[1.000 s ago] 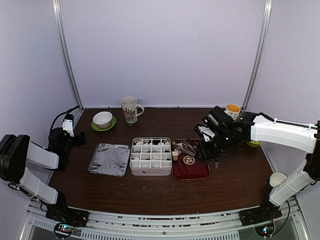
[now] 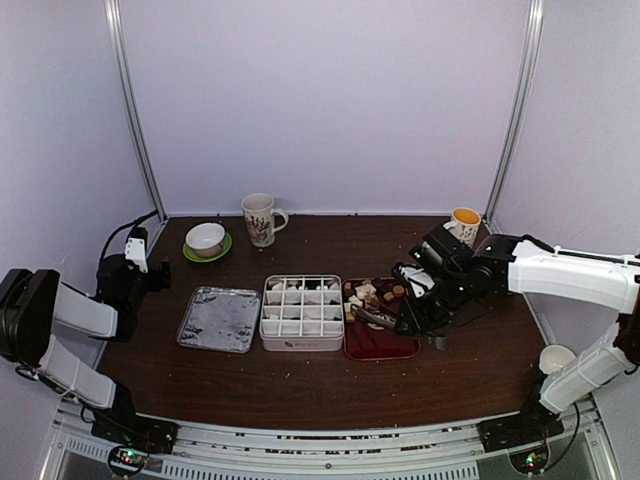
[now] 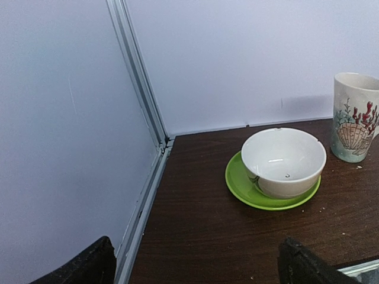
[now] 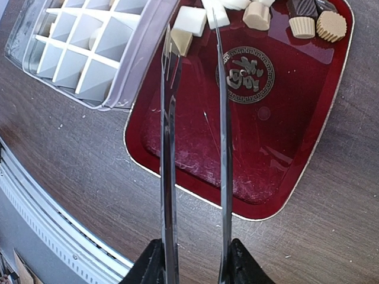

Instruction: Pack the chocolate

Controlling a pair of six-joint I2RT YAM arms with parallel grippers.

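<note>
My right gripper is open, its long metal tong tips over the upper left of the red tray (image 4: 278, 124). A tan chocolate (image 4: 182, 47) and white pieces (image 4: 190, 22) lie at and between the tips, with brown and dark chocolates (image 4: 302, 26) to the right. The white compartment box (image 2: 301, 342) stands left of the tray, some cells holding pieces. My left gripper stands open and empty at the table's left side, facing the back.
A metal tray (image 2: 219, 320) lies left of the box. A white bowl (image 3: 284, 154) on a green plate (image 3: 243, 189) and a tall mug (image 2: 258, 220) stand at the back; another mug (image 2: 465, 225) is at back right. The front of the table is clear.
Over the last second my right arm has shifted slightly, bringing the tongs lower across the red tray. The left arm has stayed still.
</note>
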